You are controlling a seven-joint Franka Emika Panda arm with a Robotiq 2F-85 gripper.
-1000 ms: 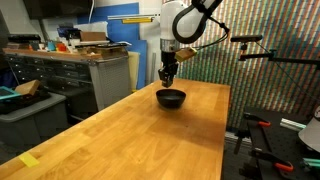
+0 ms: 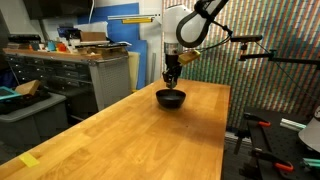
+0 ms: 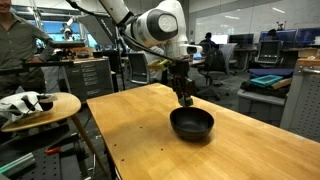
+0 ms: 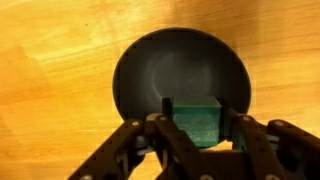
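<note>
A black bowl [image 4: 165, 75] stands on the wooden table, its inside empty where the wrist view shows it. In that view my gripper is shut on a green object [image 4: 198, 124], which hides part of the bowl's near rim. From the second exterior view, my gripper [image 3: 184, 92] points down just above the far side of the bowl [image 3: 191, 124], with a small gap over the rim. The first exterior view shows the bowl [image 2: 171, 98] below my gripper [image 2: 169, 76] too. What exactly the green object is, I cannot tell.
Wide bare stretches of the wooden table [image 2: 120, 130] lie around the bowl. A grey cabinet [image 2: 90, 75] and shelves stand behind it. A person [image 3: 26, 75] is at the far left of the second exterior view, beyond the table.
Over the last second the arm has shifted very slightly above the bowl. The bowl itself stays in place.
</note>
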